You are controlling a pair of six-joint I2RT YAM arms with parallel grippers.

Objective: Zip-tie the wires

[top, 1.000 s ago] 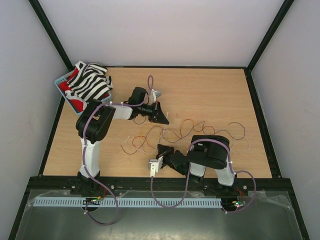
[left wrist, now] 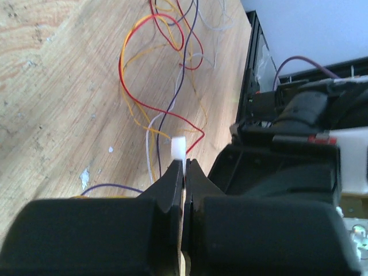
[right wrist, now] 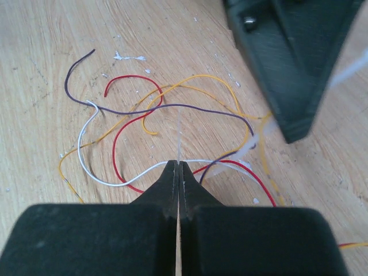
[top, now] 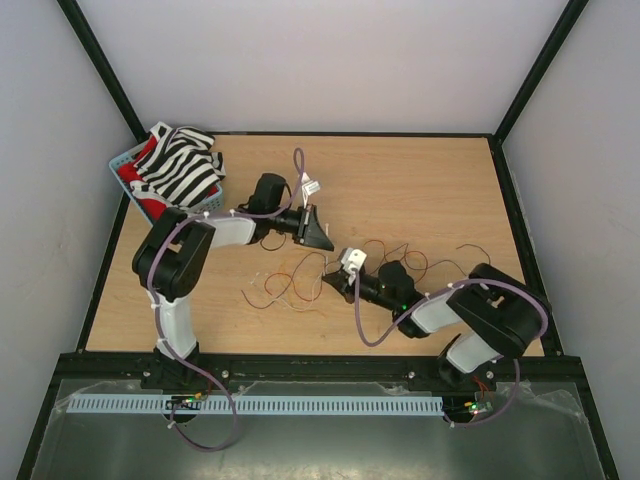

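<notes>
Thin red, yellow, purple and white wires (top: 290, 285) lie loosely tangled on the wooden table. In the left wrist view my left gripper is shut, with a small white piece (left wrist: 178, 146) standing at its tips, probably part of a zip tie. My right gripper is shut low over the wires; a thin pale strand shows just beyond its tips, and I cannot tell whether it is held. A dark gripper body fills the upper right of the right wrist view, close by.
A blue basket (top: 122, 160) with striped and red cloth sits at the back left. The back right of the table (top: 420, 180) is clear. A dark frame edges the table.
My right gripper has moved up and toward the table's middle, closer to the left gripper. The left gripper has shifted slightly left.
</notes>
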